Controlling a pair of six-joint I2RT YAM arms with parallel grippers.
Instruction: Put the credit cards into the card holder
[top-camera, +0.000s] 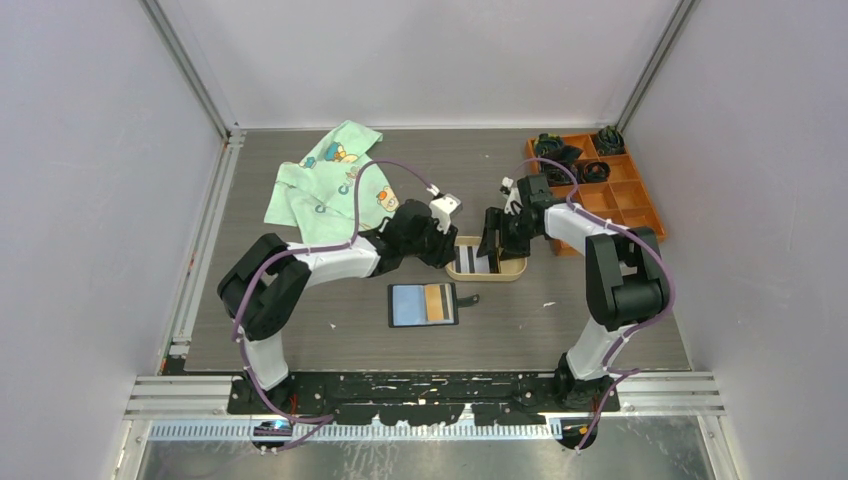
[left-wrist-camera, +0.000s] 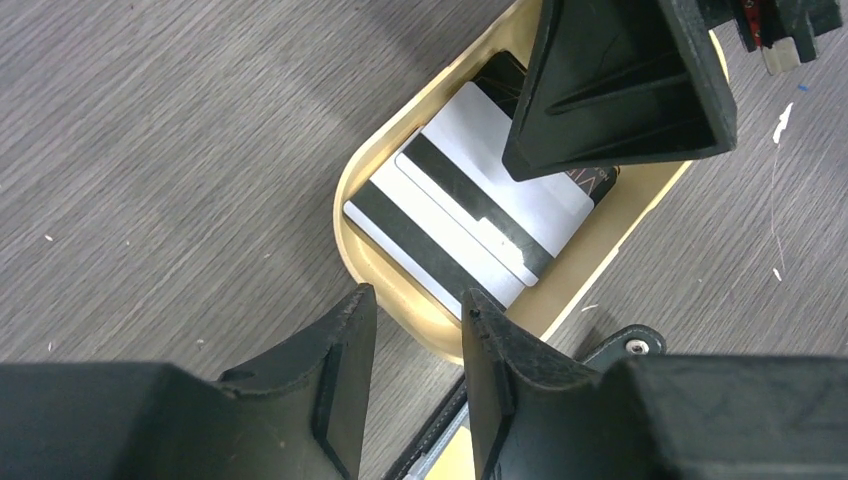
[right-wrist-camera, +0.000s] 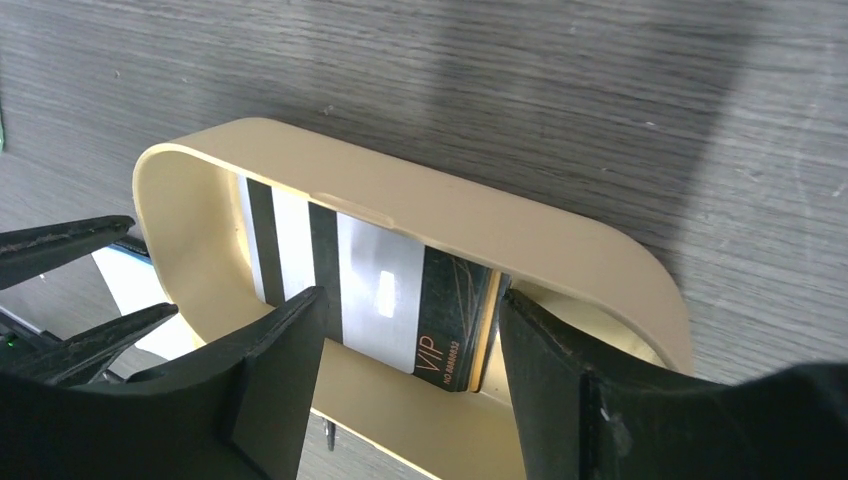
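Observation:
A beige oval tray (top-camera: 515, 267) holds overlapping white, striped and black cards (left-wrist-camera: 440, 250), including a black VIP card (right-wrist-camera: 445, 320). My right gripper is over the tray's right part, its fingertips low at the cards; whether anything is between them is unclear. My left gripper is at the tray's left end, fingertips close together near the rim; what they hold, if anything, is hidden. Below the tray in the top view lies the card holder (top-camera: 408, 305), open, with blue, tan and grey contents.
A mint cloth (top-camera: 320, 190) lies at the back left. An orange compartment box (top-camera: 630, 200) with dark coiled items stands at the back right. The front of the table around the holder is clear.

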